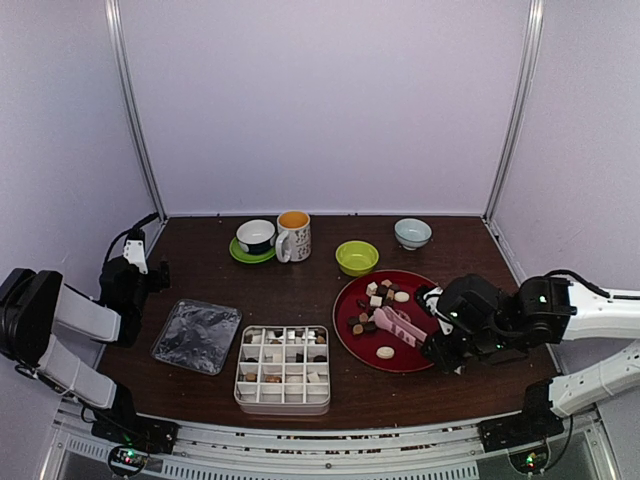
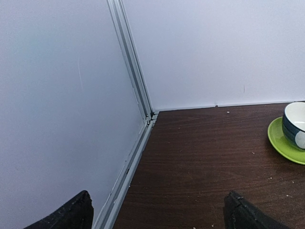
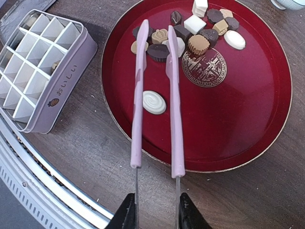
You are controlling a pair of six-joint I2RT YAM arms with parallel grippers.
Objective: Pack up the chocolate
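Assorted chocolates, brown, dark and white, cluster on the back half of the red plate (image 1: 355, 340), with a white oval piece (image 3: 154, 101) nearer the front. My right gripper, holding pink-tipped tongs, hovers part open over the plate, the tongs' tips at the cluster's near edge, nothing visibly held in them. A white compartment box (image 1: 282, 396) with some chocolates in it stands left of the plate. My left gripper is open and empty at the table's left side, facing the back corner.
A clear lid (image 1: 195, 335) lies left of the box. Behind are a cup on a green saucer (image 1: 243, 255), a mug (image 1: 293, 240), a lime bowl (image 1: 357, 258) and a pale blue bowl (image 1: 413, 233). The back left of the table is clear.
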